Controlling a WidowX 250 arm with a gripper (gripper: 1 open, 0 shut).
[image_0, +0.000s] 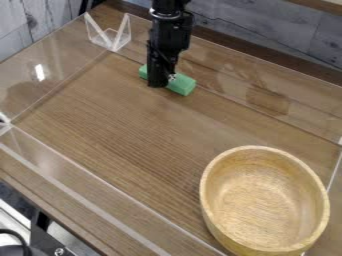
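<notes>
The black gripper reaches down from the top of the view onto a green block lying on the wooden table toward the back. The fingertips are at the block's left-middle part and partly cover it. Whether anything is between the fingers cannot be made out at this size.
A large light wooden bowl sits at the front right. A clear plastic object is at the back left. The middle of the table is bare, with the wall behind the back edge.
</notes>
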